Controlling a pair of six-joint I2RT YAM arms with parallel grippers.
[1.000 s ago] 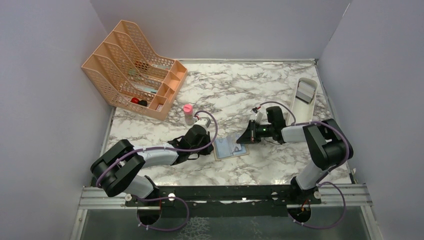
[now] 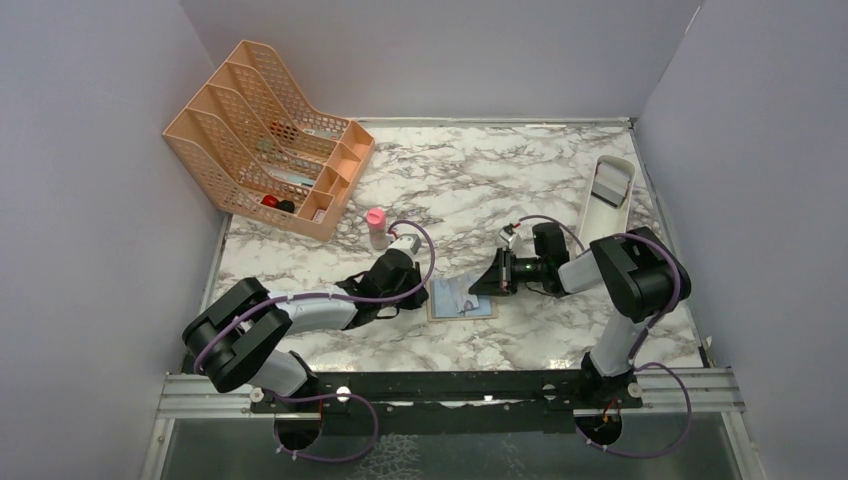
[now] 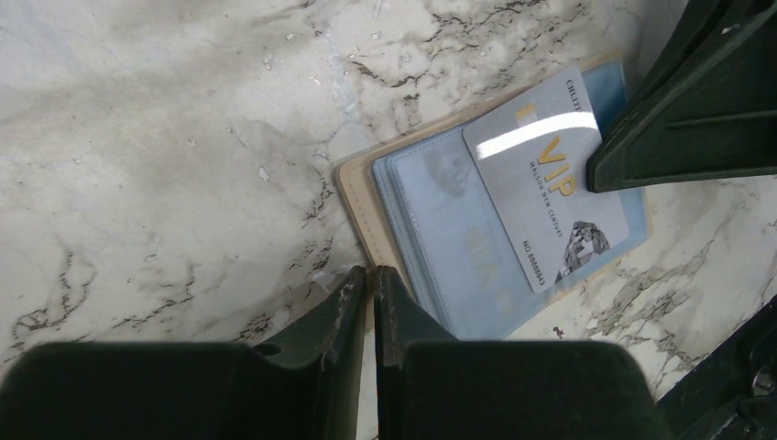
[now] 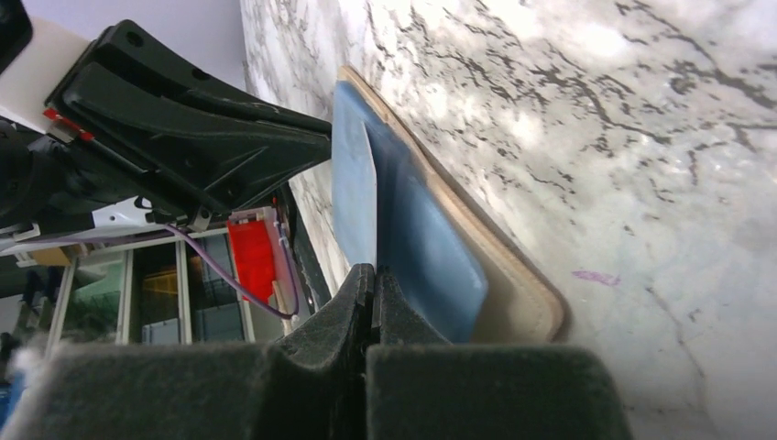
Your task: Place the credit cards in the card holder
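The pale blue card holder (image 3: pixel 431 229) with a tan cover lies on the table in the top view. A silver VIP card (image 3: pixel 555 165) overlaps its blue sleeves, and my right gripper is shut on the card's edge. Seen edge-on in the right wrist view, the card (image 4: pixel 371 202) lies against the holder's sleeve. My left gripper is at the holder's left edge with only a slim gap between its fingers. Whether that edge is pinched there is hidden by the fingertips.
An orange organizer (image 2: pixel 340 185) stands at the back left. Near the left gripper is a pink-capped bottle (image 2: pixel 376 225). At the far right lies a white tray (image 2: pixel 603 215) with a grey item. The marble table (image 2: pixel 480 190) behind the holder is clear.
My right gripper has come slightly toward the front. The holder has turned a little and the card sits at a different angle on it. The left arm has barely moved.
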